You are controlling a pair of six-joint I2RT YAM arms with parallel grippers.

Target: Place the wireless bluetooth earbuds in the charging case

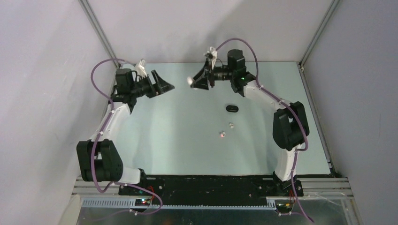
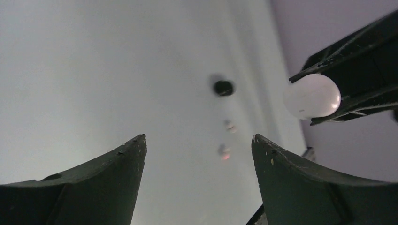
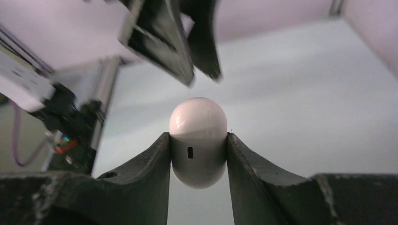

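The rounded white charging case [image 3: 199, 123] is clasped between the fingertips of my right gripper, lifted off the table; its lid looks closed, with a small dark mark on its front. In the left wrist view the case [image 2: 313, 96] sticks out of the right fingers at the upper right. My left gripper is open, with empty space between its fingers, and it points towards the case from the left. Two small whitish earbuds, one [image 1: 231, 125] farther back and one [image 1: 222, 134] nearer the front, lie apart on the table.
A black oval object [image 1: 232, 108] rests on the pale table [image 1: 187, 150] behind the earbuds. White walls enclose the sides and back. The front middle and left of the table are clear.
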